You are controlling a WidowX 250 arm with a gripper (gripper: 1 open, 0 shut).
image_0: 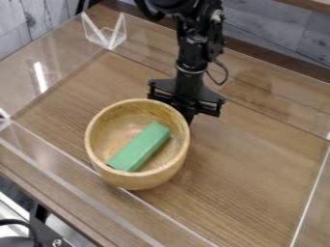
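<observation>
A tan round bowl (106, 154) sits on the wooden table, left of centre toward the front, with a green rectangular block (141, 147) lying inside it. My black gripper (183, 106) is low over the table just behind the bowl's back right rim; its tips are partly hidden by the rim, and whether it touches the bowl is unclear. It appears shut, with nothing seen between its fingers.
The bare wooden tabletop (252, 174) is mostly free to the right and at the back left. Its left edge and the back wall bound the space. A clear V-shaped object stands at the back left.
</observation>
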